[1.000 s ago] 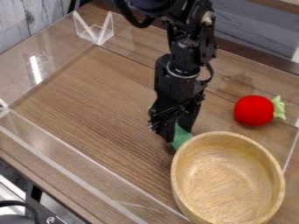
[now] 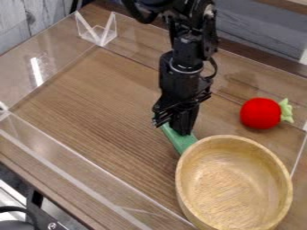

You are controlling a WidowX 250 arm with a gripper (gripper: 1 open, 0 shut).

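Note:
My black gripper (image 2: 175,119) is low over the middle of the wooden table, with its fingertips on or just over a green object (image 2: 179,138). Whether the fingers are closed on it is hard to see. The green object lies beside the left rim of a large light wooden bowl (image 2: 234,188).
A red tomato-like object (image 2: 260,113) with a pale green top lies to the right, behind the bowl. A clear angular object (image 2: 99,28) stands at the back left. The left part of the table (image 2: 84,117) is otherwise clear.
Over the last second my gripper has moved slightly up and back from the bowl, and more of the green object now shows at the bowl's left rim.

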